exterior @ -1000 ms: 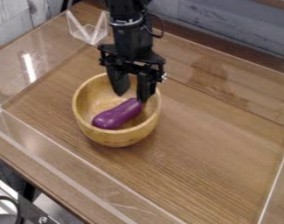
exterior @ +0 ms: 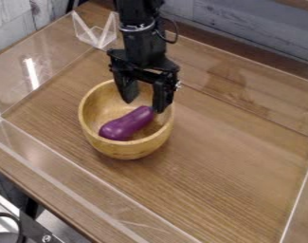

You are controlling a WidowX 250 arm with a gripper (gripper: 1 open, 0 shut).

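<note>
A purple eggplant-like object (exterior: pixel 124 124) lies diagonally in a yellow bowl (exterior: pixel 97 140) on the wooden table. My black gripper (exterior: pixel 147 91) hangs over the back part of the bowl, behind and above the purple object, open, with its fingers spread apart and nothing seen between them.
The wooden tabletop (exterior: pixel 232 180) is clear to the right and front. A clear plastic piece (exterior: pixel 93 28) is at the back left. Walls border the table at the back and upper left.
The gripper has shifted slightly, and the purple object appears a little shifted within the bowl. It remains in the bowl.
</note>
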